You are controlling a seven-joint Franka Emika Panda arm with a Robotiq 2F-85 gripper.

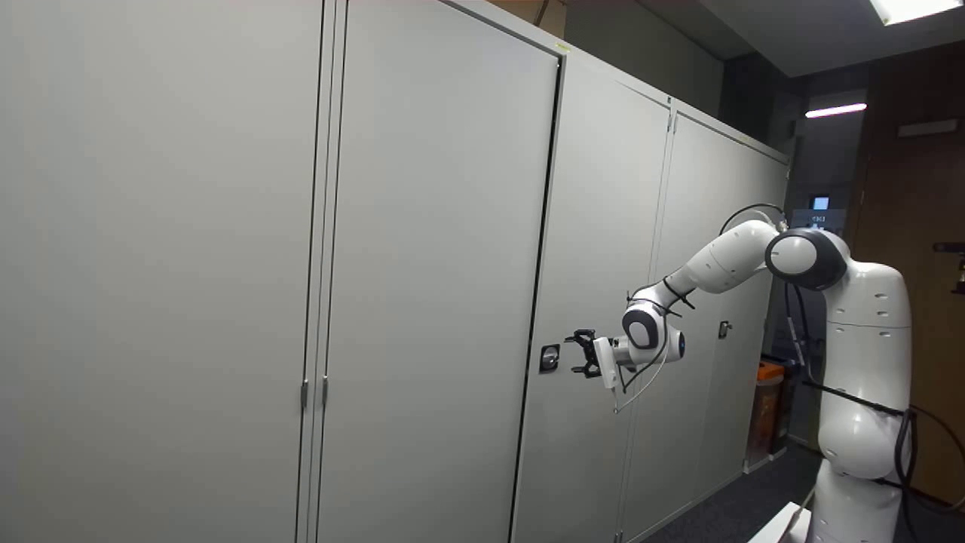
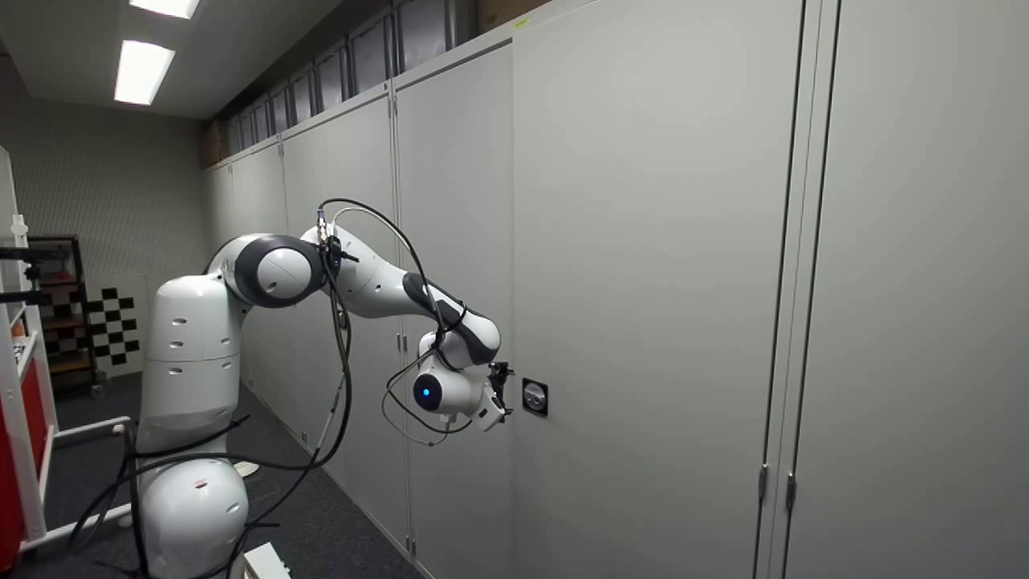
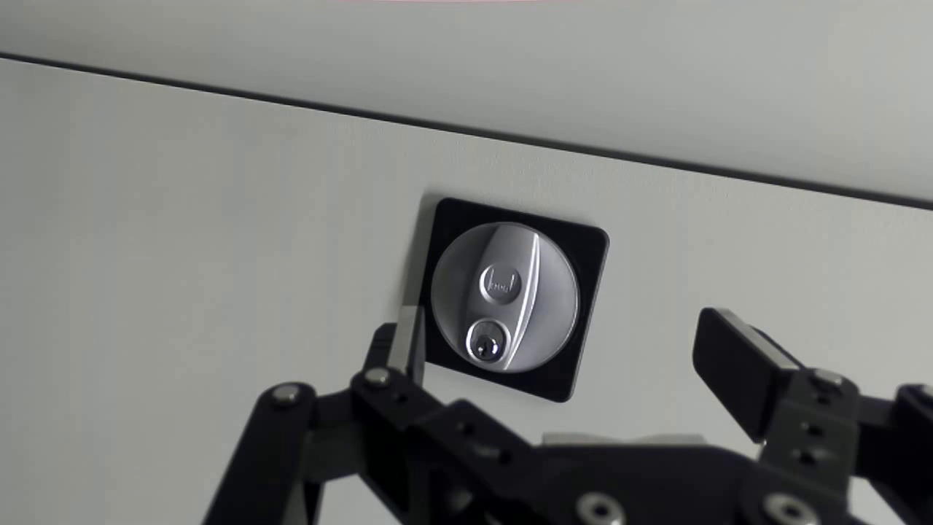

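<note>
A round silver lock knob with a raised ridge and a keyhole sits in a black square plate on the grey cabinet door. The same knob shows left of my gripper in exterior view 1, with a gap between them. In exterior view 2 the knob lies just right of my gripper. My gripper is open, nothing held. From the wrist, its left finger overlaps the plate's lower left edge, while the right finger stands well clear of it.
A dark seam between cabinet doors runs close to the knob. The neighbouring door is flat and looks closed. Another latch is farther along the cabinets. Loose cables hang around the arm.
</note>
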